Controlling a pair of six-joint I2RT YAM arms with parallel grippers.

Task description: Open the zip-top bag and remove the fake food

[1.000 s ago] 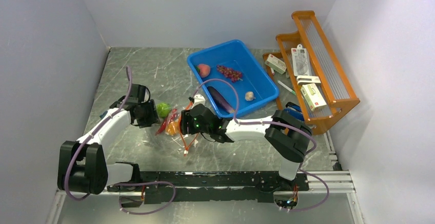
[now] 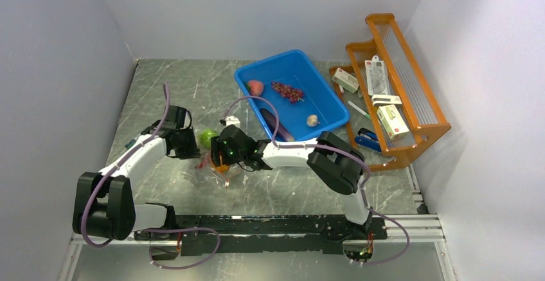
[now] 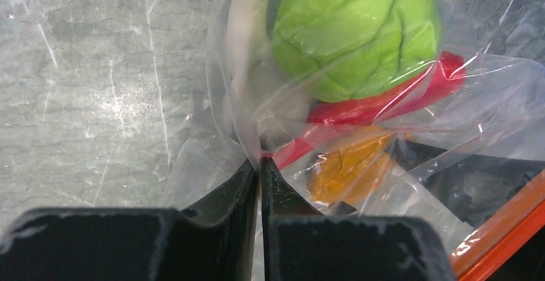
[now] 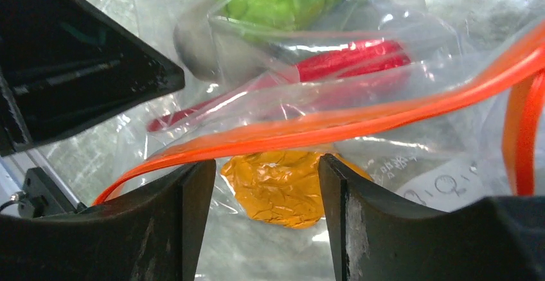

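The clear zip bag (image 3: 193,165) lies on the table with a green cabbage-like food (image 3: 357,30), a red pepper-like piece (image 4: 350,59), an orange piece (image 4: 273,191) and a pale piece inside. My left gripper is shut on the bag's plastic at its left. My right gripper stands open over the orange piece, beside the bag's orange zip edge (image 4: 334,123), with that piece seen between its fingers.
A blue bin (image 2: 312,78) behind my right arm holds a peach, grapes, an eggplant and garlic. A wooden rack (image 2: 421,126) with boxes stands at the right. The back-left table is mostly clear.
My right gripper has moved left and slightly toward the back, over the bag. My left gripper has shifted slightly and now looks closed on the plastic.
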